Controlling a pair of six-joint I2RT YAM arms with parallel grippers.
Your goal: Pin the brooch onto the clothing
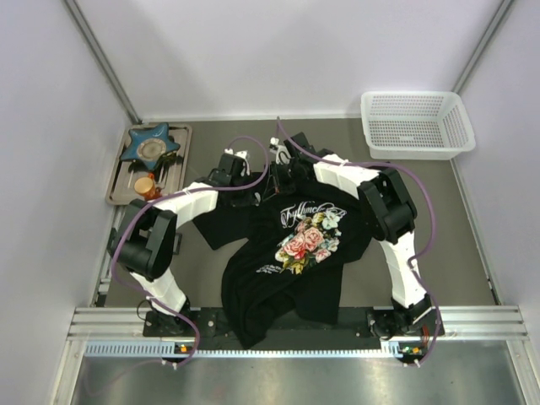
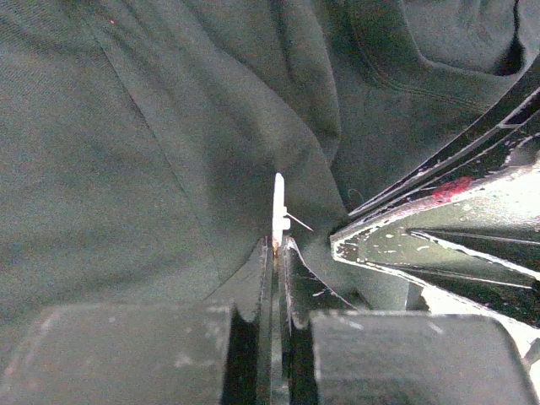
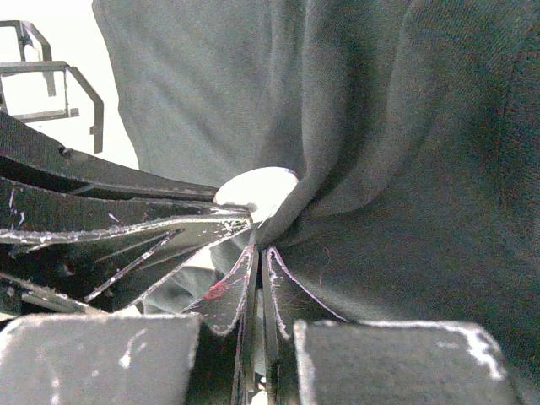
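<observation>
The black shirt (image 1: 295,287) with floral print is spread on the table, both grippers low over its upper part. In the left wrist view my left gripper is shut at a small white piece with a thin pin, apparently the brooch (image 2: 279,202), over dark cloth. My right gripper is shut in the right wrist view at a cloth fold, beside a white oval face (image 3: 261,187), likely also the brooch, partly hidden by the fold and the other gripper's fingers. Whether the pin passes through the cloth I cannot tell.
A metal tray (image 1: 177,177) with a blue star dish (image 1: 135,150) and an orange cup (image 1: 146,188) stands at the left. An empty white basket (image 1: 418,126) is at the back right. Bare table shows along the right side.
</observation>
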